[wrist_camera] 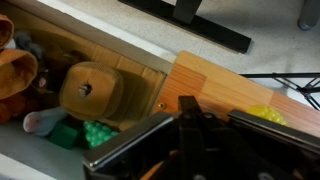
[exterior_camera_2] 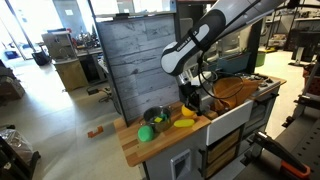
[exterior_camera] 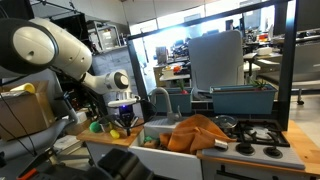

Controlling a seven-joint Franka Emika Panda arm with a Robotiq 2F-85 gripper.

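Observation:
My gripper hangs low over the wooden counter, close to the left edge of the sink. Its dark fingers are shut, and nothing shows between them. A yellow object point(wrist_camera: 265, 113) lies to its right in the wrist view, partly covered by the gripper's body. In exterior view 2 an orange-yellow item point(exterior_camera_2: 187, 110) sits right by the gripper point(exterior_camera_2: 192, 104), with a longer yellow piece point(exterior_camera_2: 183, 123) in front of it. Whether the fingers touch either one cannot be told.
The sink point(wrist_camera: 40, 155) beside the counter holds a squarish tan soft toy point(wrist_camera: 91, 91), green grapes point(wrist_camera: 98, 134) and an orange cloth point(exterior_camera: 196, 134). A dark pot point(exterior_camera_2: 158, 115) and a green item point(exterior_camera_2: 146, 132) stand along the counter. The stove point(exterior_camera: 258, 135) lies beyond the sink.

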